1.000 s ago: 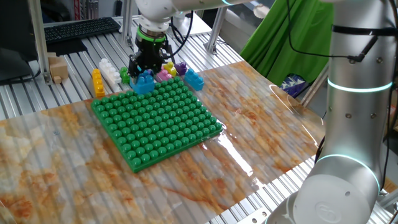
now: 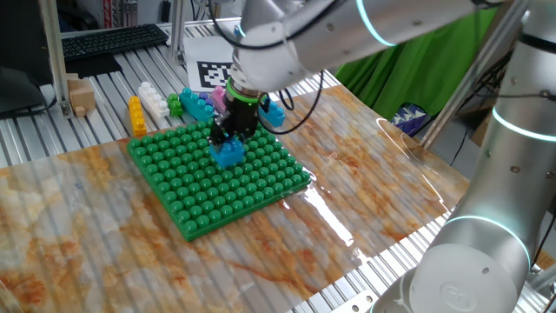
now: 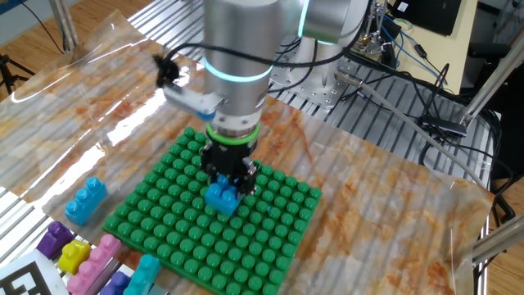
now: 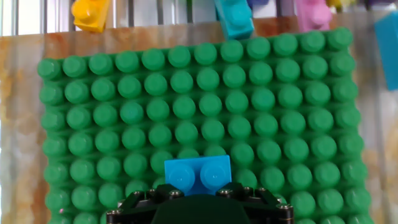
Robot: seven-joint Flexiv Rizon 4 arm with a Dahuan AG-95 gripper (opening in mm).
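Note:
A bright blue brick is over the green studded baseplate, toward the plate's middle. My gripper points downward and is shut on this brick. Two studs of the blue brick show in the wrist view, just ahead of the dark gripper; the fingers hide the rest of it. Whether its underside touches the plate's studs I cannot tell. No other brick stands on the visible part of the plate.
Beyond the plate's far edge lie loose bricks: yellow, white, teal, pink and purple. Another blue brick sits off one corner. The marbled sheet is bare around the plate's near side.
My gripper has carried the blue brick from the plate's far edge, near the loose bricks, toward the middle of the plate and nearer to the robot's base. The plate has stayed put.

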